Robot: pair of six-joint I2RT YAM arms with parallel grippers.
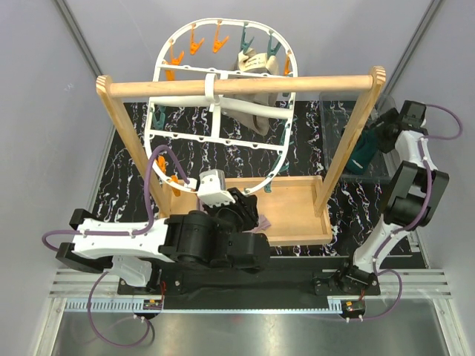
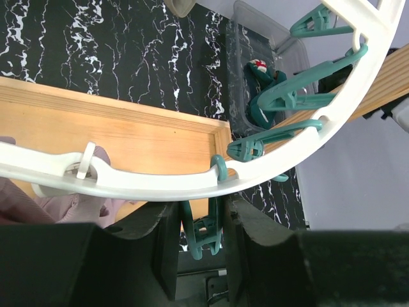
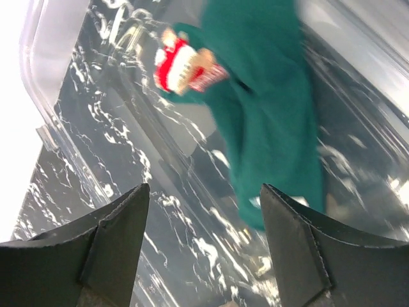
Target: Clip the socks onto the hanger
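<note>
The white oval hanger [image 1: 217, 139] hangs from a wooden stand, with orange and green clips round its frame. A pale sock [image 1: 260, 100] hangs from green clips at its far right. My left gripper is shut on a green clip [image 2: 206, 231] at the hanger's near edge. A dark green sock [image 3: 268, 128] with a red and white patch lies in the clear bin [image 1: 358, 177]. Above that sock's near end my right gripper stands open, nothing between its fingers.
The wooden stand's right leg [image 1: 347, 147] rises between hanger and bin. Beneath the hanger sits a wooden tray [image 1: 293, 211] with pinkish cloth [image 2: 77, 208] in it. Bare marble-patterned table [image 1: 352, 215] shows in front of the bin.
</note>
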